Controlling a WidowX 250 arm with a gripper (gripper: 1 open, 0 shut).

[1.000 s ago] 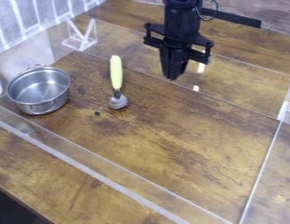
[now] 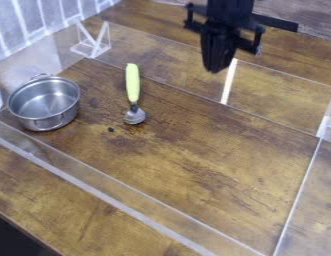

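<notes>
My black gripper (image 2: 217, 55) hangs high at the upper middle of the camera view, blurred, its fingers pointing down and looking shut, with nothing visible between them. Below it and to the left lies a utensil with a pale yellow-green handle (image 2: 132, 84) and a round metal head (image 2: 136, 115). A steel pot (image 2: 45, 104) sits at the far left.
The wooden table (image 2: 208, 180) is mostly clear in the middle and front. Clear transparent strips or walls run along the left, front and right. A small white rack-like piece (image 2: 93, 40) stands at the back left.
My gripper has risen and shifted slightly right from where it was about a second ago. The utensil and pot have not moved.
</notes>
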